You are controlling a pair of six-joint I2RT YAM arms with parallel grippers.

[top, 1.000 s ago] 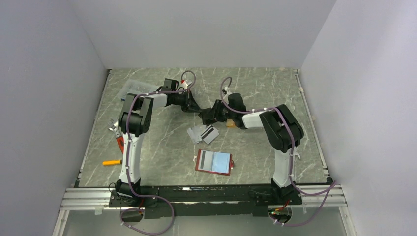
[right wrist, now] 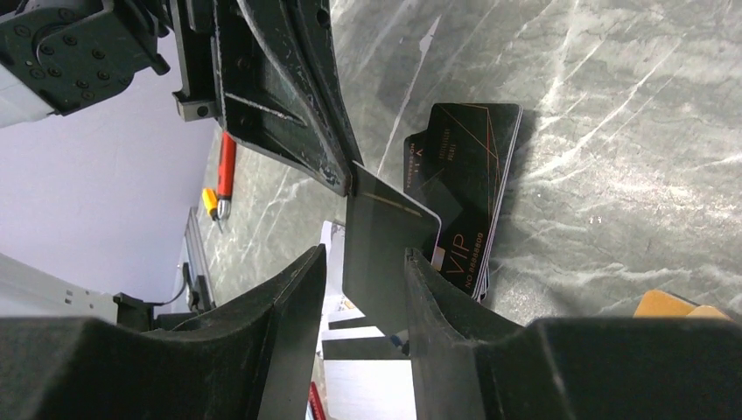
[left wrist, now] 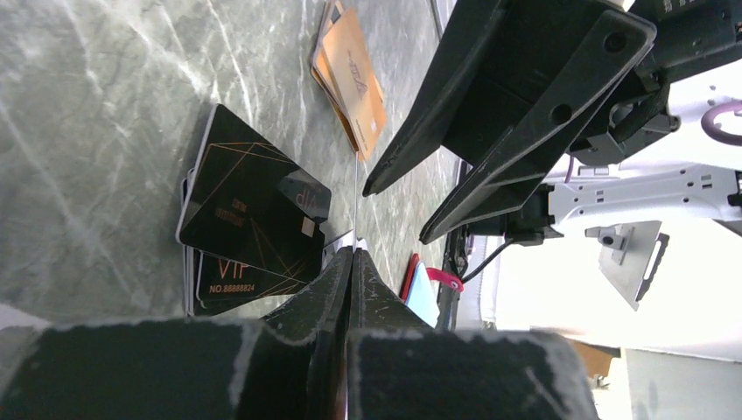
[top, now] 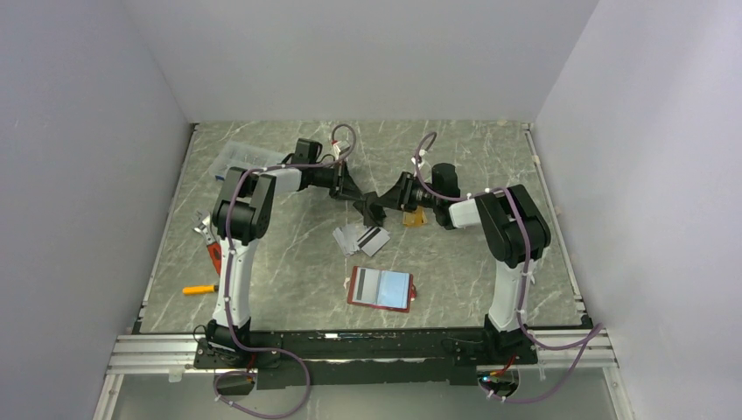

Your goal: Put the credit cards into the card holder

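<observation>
My left gripper [top: 348, 187] is shut on a dark card [right wrist: 385, 245], held tilted on edge above a stack of black VIP cards [left wrist: 254, 201]. My right gripper [top: 398, 194] stands part open just right of that card, with nothing clearly between its fingers. Silver and white cards [top: 360, 238] lie in a fan nearer the front. Gold cards [top: 415, 220] lie beneath the right gripper. The open card holder [top: 380, 288], red-edged with clear sleeves, lies at the front centre.
A clear plastic tray [top: 238, 156] stands at back left. Red pliers [top: 213, 254] and an orange screwdriver [top: 198, 289] lie at the left. The table's back middle and right are clear.
My right gripper drew back to the right from the held card. My left gripper has shifted slightly right with the card.
</observation>
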